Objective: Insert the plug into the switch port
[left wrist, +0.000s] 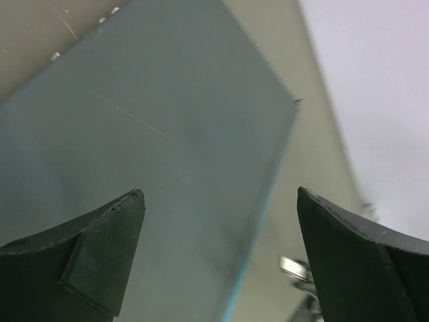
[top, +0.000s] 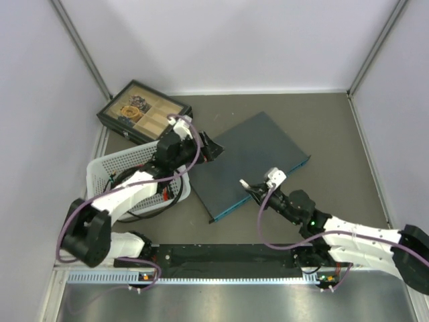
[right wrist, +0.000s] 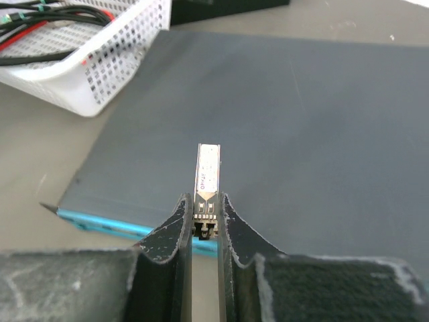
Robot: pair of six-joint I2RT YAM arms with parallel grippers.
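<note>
A small silver plug (right wrist: 207, 174) with a white label points away from my right gripper, which is shut on it; in the top view it shows as a pale tip (top: 244, 184) over the front right of the dark grey board (top: 255, 141). My left gripper stands open and empty over the board, up and to the left of the right one in the top view. I cannot tell which object is the switch or where a port is.
A white basket (top: 107, 168) with black and red cables sits at the left, a glass-topped case (top: 147, 111) behind it. Bare grey table (top: 335, 154) lies right of the board. White walls enclose the sides and back.
</note>
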